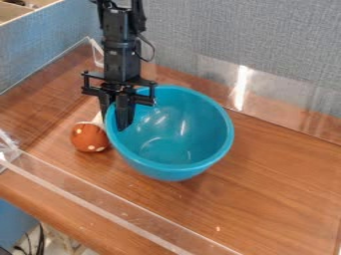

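A turquoise bowl stands on the wooden table, a little right of the middle. My black gripper comes down from above onto its left rim and is shut on it, one finger hidden partly by the bowl's wall. Just left of the bowl lies a round orange-brown object with a pale part sticking up toward the rim.
The wooden table is clear to the right and front of the bowl. A grey back wall and a clear strip edge the rear; a blue side panel stands at left, with crumpled clear plastic at the left edge.
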